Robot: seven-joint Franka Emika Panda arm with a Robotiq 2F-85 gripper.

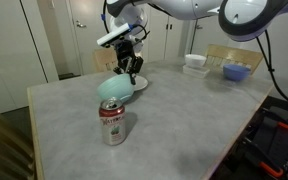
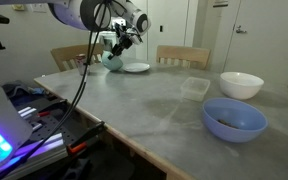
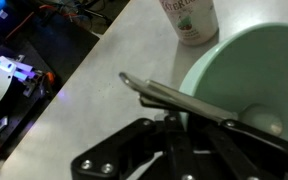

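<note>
A mint-green bowl is held tilted by its rim, with my gripper shut on it at the bowl's right side. In the wrist view the bowl fills the right, its inside facing the camera, and the gripper lies across its near edge. The bowl shows small and partly covered by the arm in exterior view 2. Whether its underside touches the table cannot be told.
A red and white can stands close in front of the bowl. Behind the gripper lies a white plate. A clear container, a white bowl and a blue bowl occupy the far end. Mid-table is clear.
</note>
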